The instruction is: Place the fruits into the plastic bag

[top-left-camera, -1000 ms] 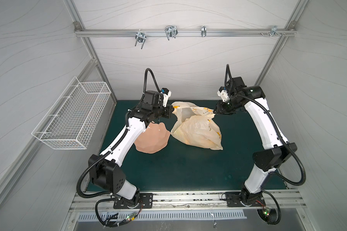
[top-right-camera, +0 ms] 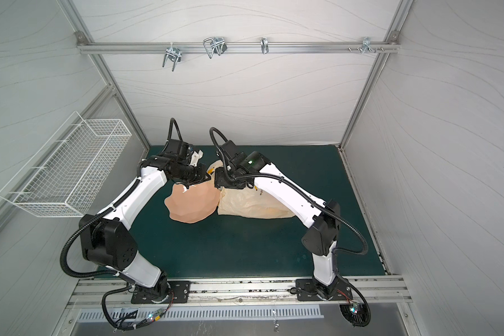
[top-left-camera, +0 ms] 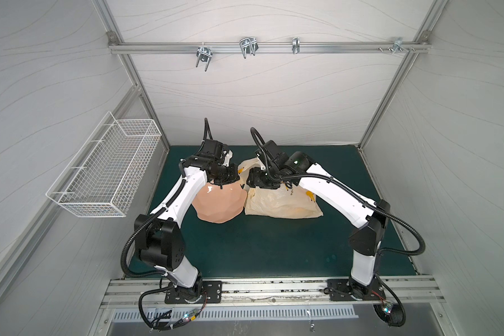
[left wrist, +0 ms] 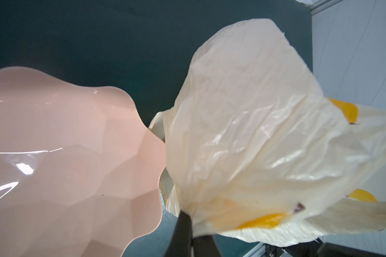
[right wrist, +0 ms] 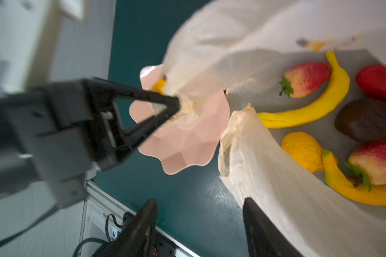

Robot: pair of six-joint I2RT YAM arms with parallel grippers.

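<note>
The cream plastic bag lies on the table with its mouth spread. Inside it, in the right wrist view, are two yellow bananas, one near the mouth, two red fruits with green leaves, a dark brown fruit, a yellow round fruit and a red fruit. My left gripper is shut on the bag's gathered edge. Facing it, my right gripper stands open over the table by the bag's mouth, nothing between its fingers.
An empty pink scalloped plate sits left of the bag, partly under the left gripper. The two grippers are close together. A white wire basket hangs on the left wall. Green table in front is clear.
My right gripper has let go of the bag's right edge and swung left, close to the left gripper. The left gripper has lowered and shifted slightly left, and the bag has sunk flatter.
</note>
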